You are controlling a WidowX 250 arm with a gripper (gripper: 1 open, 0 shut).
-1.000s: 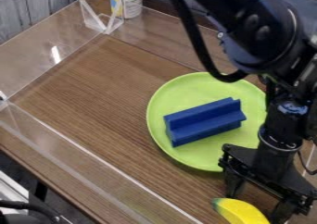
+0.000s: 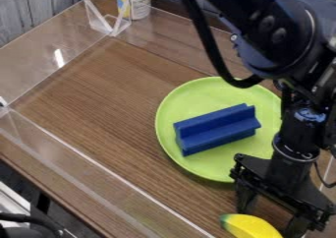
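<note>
My gripper (image 2: 272,208) hangs low at the right, open, its black fingers pointing down just behind a yellow banana-like object (image 2: 252,225) with a pale green tip at the bottom edge. Whether the fingers touch it cannot be told. A green plate (image 2: 180,101) lies left of and behind the gripper, holding a blue block (image 2: 213,132) with a raised ridge. The arm hides the plate's right part.
The wooden table (image 2: 98,104) is clear to the left of the plate. A clear plastic edge runs along the left and front. A can (image 2: 133,2) stands at the back left.
</note>
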